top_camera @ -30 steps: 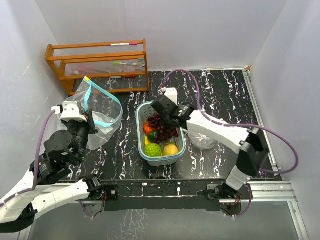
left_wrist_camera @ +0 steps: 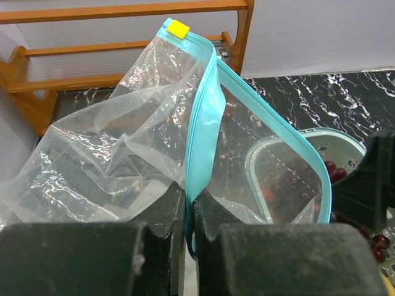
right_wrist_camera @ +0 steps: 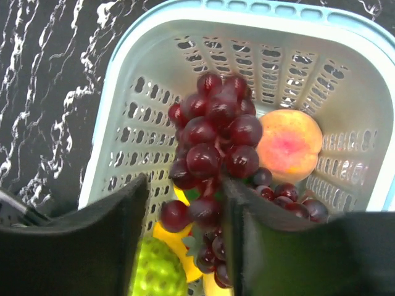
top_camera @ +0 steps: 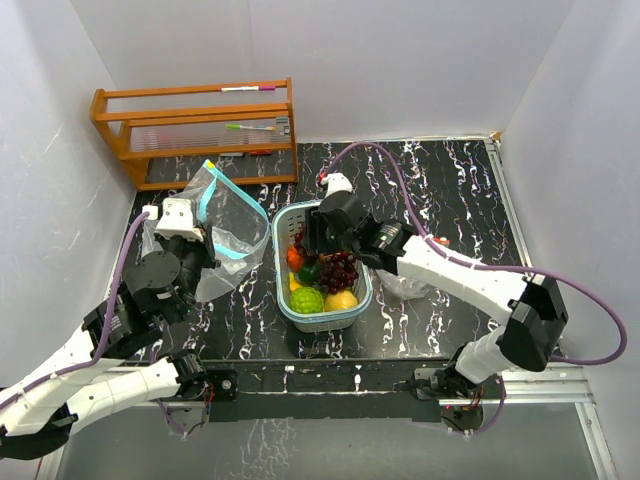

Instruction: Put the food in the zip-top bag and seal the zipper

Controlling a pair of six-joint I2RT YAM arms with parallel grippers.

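My left gripper is shut on the blue zip rim of the clear bag (left_wrist_camera: 80,163), whose mouth gapes beside the basket. In the top view the bag (top_camera: 238,225) stands left of the pale blue basket (top_camera: 347,320). Over the basket's far left part is my right gripper (top_camera: 318,232), its fingers parted and blurred. A bunch of dark red grapes (right_wrist_camera: 210,145) lies between and beyond those fingers in the right wrist view, with a strip of space on its left side. Below are a peach (right_wrist_camera: 290,145), more grapes (top_camera: 340,272) and a green fruit (top_camera: 306,300).
A wooden rack (top_camera: 200,115) holding pens stands at the back left. Another clear plastic bag (top_camera: 403,285) lies right of the basket, partly under my right arm. Dark marbled tabletop (top_camera: 450,190) is free at the back right.
The left gripper and the bag moved right, towards the basket. My right gripper has moved slightly left over the basket.
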